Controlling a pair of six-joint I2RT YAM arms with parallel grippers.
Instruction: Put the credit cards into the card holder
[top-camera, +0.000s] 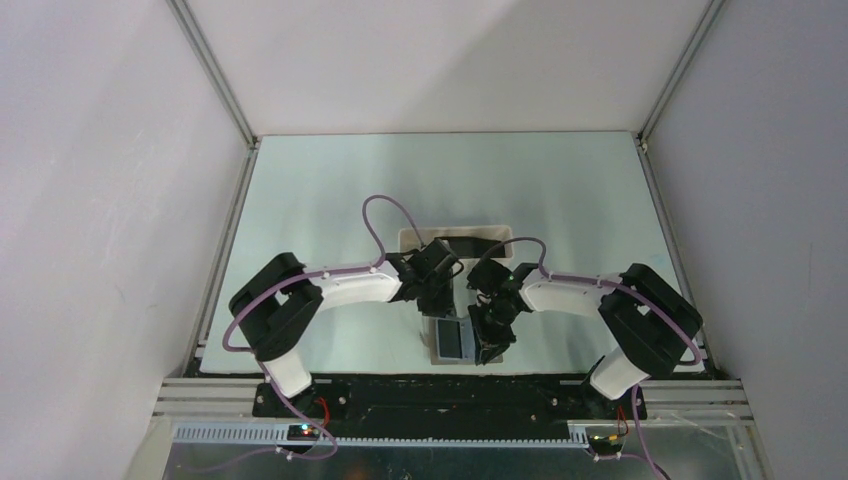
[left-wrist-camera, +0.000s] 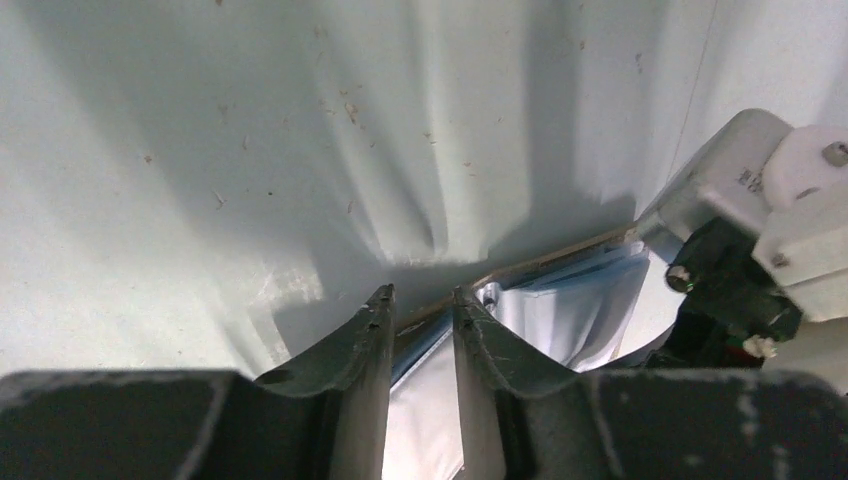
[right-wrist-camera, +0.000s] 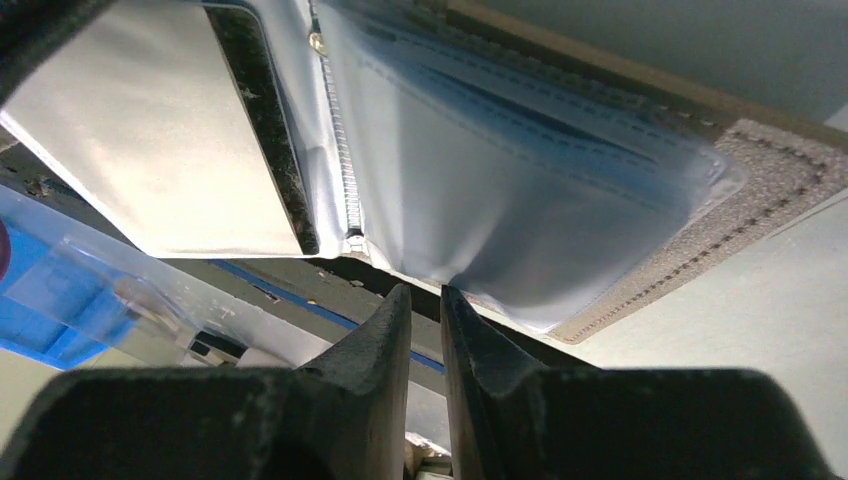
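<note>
The open card holder (top-camera: 433, 351) lies near the table's front edge, with clear blue-edged sleeves. A dark panel (top-camera: 449, 340) shows on its left side. In the right wrist view a pale card with a black stripe (right-wrist-camera: 262, 130) sits under clear plastic beside a zipper. My left gripper is part open at the holder's far edge, sleeve plastic (left-wrist-camera: 425, 425) showing between and below its fingers. My right gripper is closed to a narrow gap on the holder's near edge, beside a clear sleeve (right-wrist-camera: 470, 190). No loose card shows in either gripper.
A shallow tan box (top-camera: 408, 239) with something black (top-camera: 470, 244) inside stands behind the holder, partly covered by the arms. Both arms are close together over the holder. The table is otherwise clear to the left, right and back.
</note>
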